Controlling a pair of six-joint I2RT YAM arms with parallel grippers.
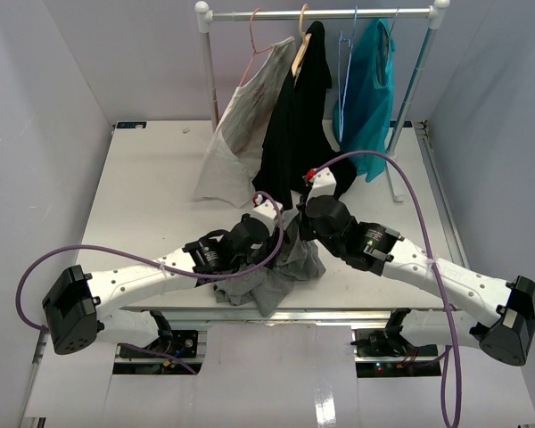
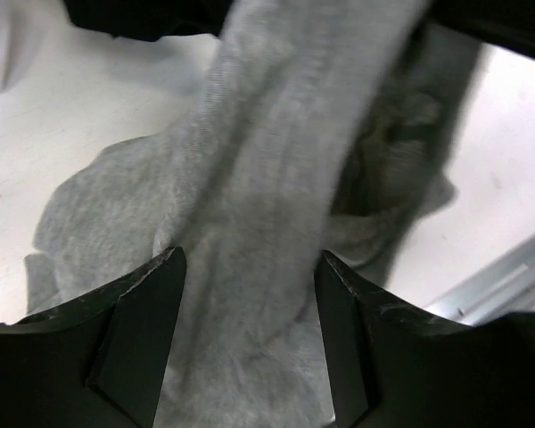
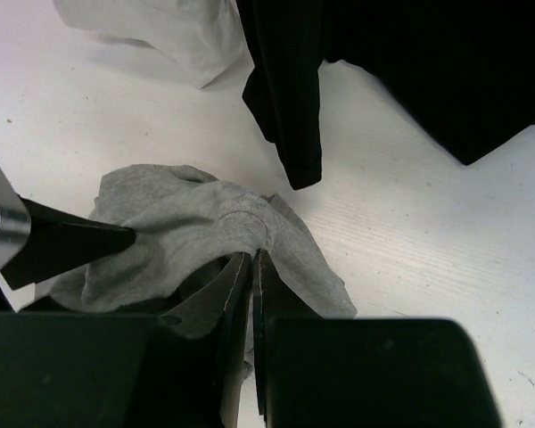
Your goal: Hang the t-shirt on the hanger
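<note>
A grey T-shirt (image 1: 272, 281) lies crumpled on the white table under both grippers. My right gripper is shut on its fabric, which rises toward it. My left gripper is over the shirt, its fingers apart on either side of a raised fold; it looks open. In the right wrist view its dark finger reaches in from the left over the shirt.
A rack (image 1: 321, 13) at the back holds a white garment (image 1: 241, 143), a black garment (image 1: 294, 134), a teal garment (image 1: 370, 80) and an empty blue hanger (image 1: 341, 89). Table space is clear at left and right.
</note>
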